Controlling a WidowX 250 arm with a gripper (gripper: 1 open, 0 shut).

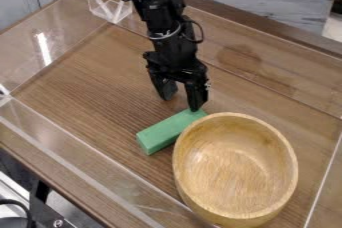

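Observation:
My black gripper (179,88) hangs low over the middle of the wooden table (74,107), just behind a green block (166,133). The block lies diagonally, its far end close to the gripper. A large pale tan bowl (235,172) sits at the front right, against or very near the block. Whether the gripper's fingers are open or shut is hard to tell at this size.
The table is clear to the left and at the back right. A pale marbled wall (274,2) runs along the back. A dark cable shows at the lower left corner, and a clear or white object stands at the upper left.

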